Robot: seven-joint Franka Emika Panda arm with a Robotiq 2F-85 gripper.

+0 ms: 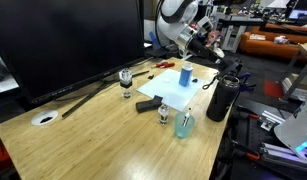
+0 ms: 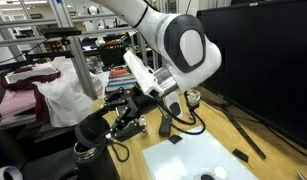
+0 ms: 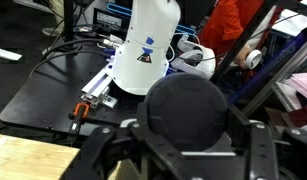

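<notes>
In the wrist view a round black object fills the space between the fingers, and my gripper is shut on it. Its dark face hides most of what lies beneath. Exterior view 1 has the gripper at the right end of the table, just above a tall black cylinder. From the opposite side, the gripper appears over the dark cylinder. Whether the round object is part of that cylinder, I cannot tell.
A teal cup with a utensil stands on the wooden table. White paper, a blue-and-white object and small bottles are nearby. A large black screen lines the back. Table space at left is clear.
</notes>
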